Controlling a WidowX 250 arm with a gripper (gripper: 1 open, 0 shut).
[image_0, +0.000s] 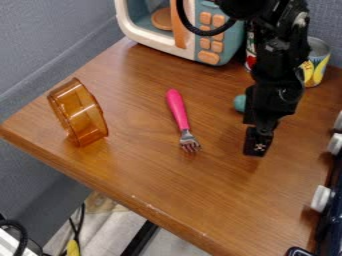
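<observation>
My black gripper (257, 145) points down over the right part of the wooden table, its tip low near the tabletop; whether the fingers are apart I cannot tell. A teal object (239, 103) lies behind it, partly hidden. A pink-handled fork (175, 110) lies left of the gripper, apart from it. An amber transparent ring-shaped container (78, 113) rests on its side at the table's left.
A toy microwave (210, 45) stands at the back, with cans (315, 62) to its right. A dark appliance with white knobs (327, 215) borders the right edge. The table (174, 200) is clear at the front.
</observation>
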